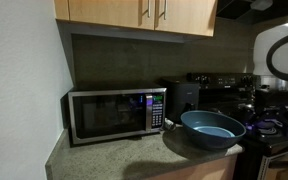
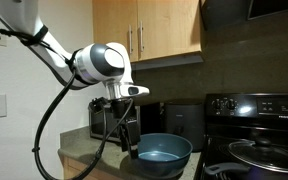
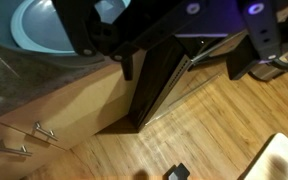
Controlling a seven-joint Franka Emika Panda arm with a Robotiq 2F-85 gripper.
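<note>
A round blue pot (image 1: 211, 130) rests on the counter to the right of the microwave, close to the counter's front edge. It appears empty. In exterior view 2 my gripper (image 2: 130, 143) is in front of the pot (image 2: 167, 153), overlapping its left side in the image. The wrist view has the pot's rim (image 3: 26, 38) at upper left, outside my fingers. My gripper is open, its dark fingers (image 3: 129, 60) wide apart and nothing held between them.
A silver microwave (image 1: 117, 114) stands left on the counter (image 1: 114, 158). The stove (image 2: 249, 110) is to the right, with a lidded pan (image 2: 267, 157) on top. Cabinets (image 2: 114, 45) hang above. Wooden floor (image 3: 219, 125) lies below my gripper.
</note>
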